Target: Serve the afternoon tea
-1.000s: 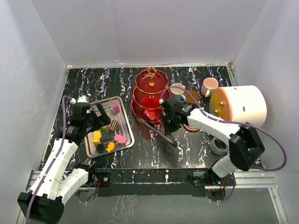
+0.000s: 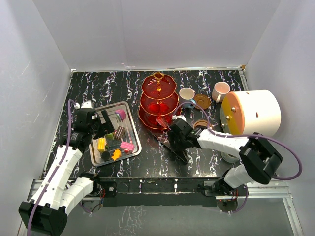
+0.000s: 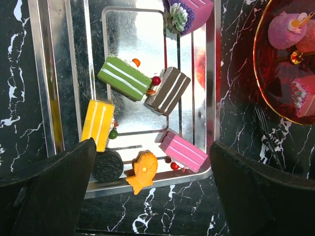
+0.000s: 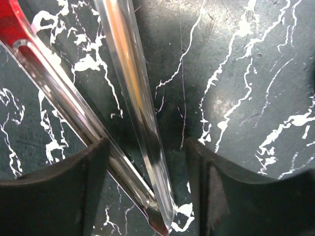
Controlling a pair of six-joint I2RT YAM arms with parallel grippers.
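Metal tongs lie on the dark marbled table in front of the red three-tier stand. My right gripper is over them, fingers part open on either side of the tongs' arms near their joined end; I cannot tell whether the fingers touch them. At the left, my left gripper stands open above a metal tray, holding nothing. On that tray are a green cake, a brown cake, a yellow cake, pink cakes, a black cookie and an orange fish-shaped sweet.
A pink round cake and a pink slice rest on the stand. Behind the right arm are cups, wooden coasters and a cream toaster-like appliance. The table's front middle is clear.
My right gripper has come toward the front and down over the tongs, covering more of them. My left gripper has moved slightly to the left, and the tray has not moved.
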